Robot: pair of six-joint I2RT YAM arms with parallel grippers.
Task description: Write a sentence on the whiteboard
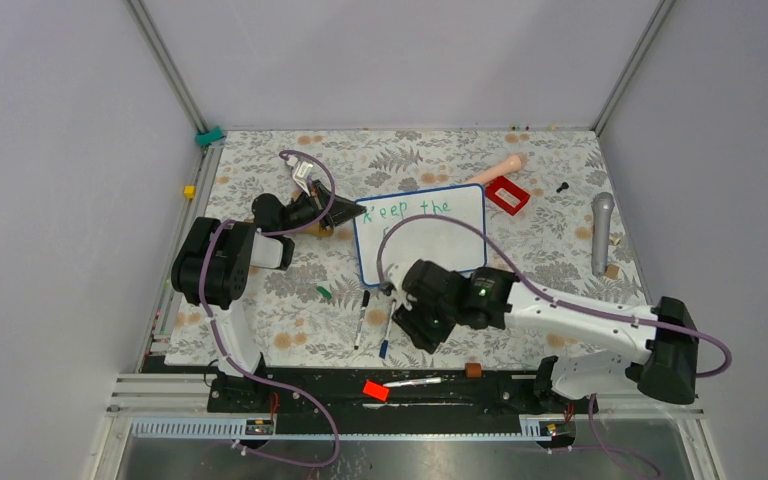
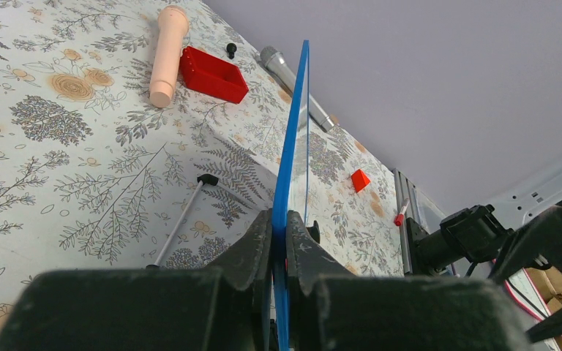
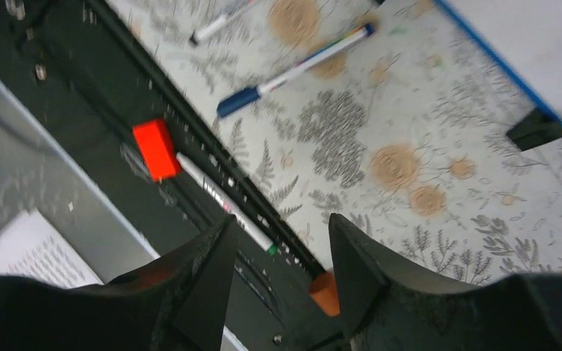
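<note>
The whiteboard [image 1: 422, 245] stands in the middle with "Keep the" written in green. My left gripper is shut on its blue-edged side, at the upper left corner in the top view. My right gripper is part open and empty, over the near table area. Below it lie a blue-capped marker [image 3: 300, 69], a black-capped marker [image 1: 361, 320] and, on the dark front strip, a white marker with a green end [image 3: 223, 201].
A red block [image 3: 157, 150] and an orange block [image 1: 474, 370] lie at the front. A red tray [image 1: 508, 195], flesh-coloured cylinder [image 1: 495, 170] and microphone [image 1: 602, 235] are at the back and right.
</note>
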